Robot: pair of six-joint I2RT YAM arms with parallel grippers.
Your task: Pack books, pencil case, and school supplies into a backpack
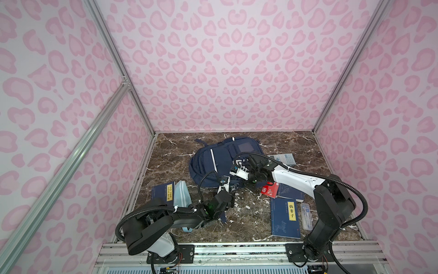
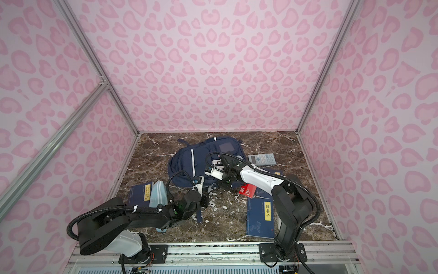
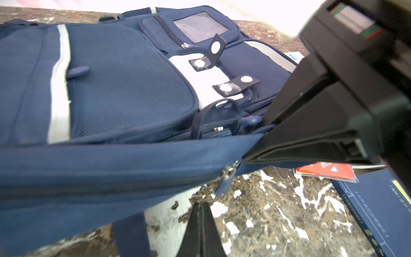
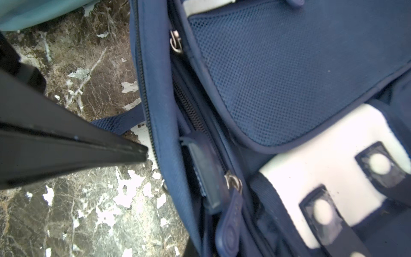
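The navy backpack (image 1: 223,157) lies on the table with a zippered edge towards me. A metal slider with a navy zipper pull (image 3: 224,186) hangs from that edge in the left wrist view. Just below the pull my left gripper is shut, nothing between its fingers, the pull outside and apart from them. Beside the slider, my right gripper pinches the bag's edge fabric. In the right wrist view its own tips are mostly hidden behind the cloth, while the left gripper's dark fingers (image 4: 85,141) reach in from the left.
At right lie blue books (image 1: 285,218), a red card pack (image 1: 269,189), a clear case (image 1: 306,217) and a calculator (image 2: 262,159). On the left are another blue book (image 1: 162,192) and a light-blue pouch (image 1: 182,196). Bare marble shows at front centre.
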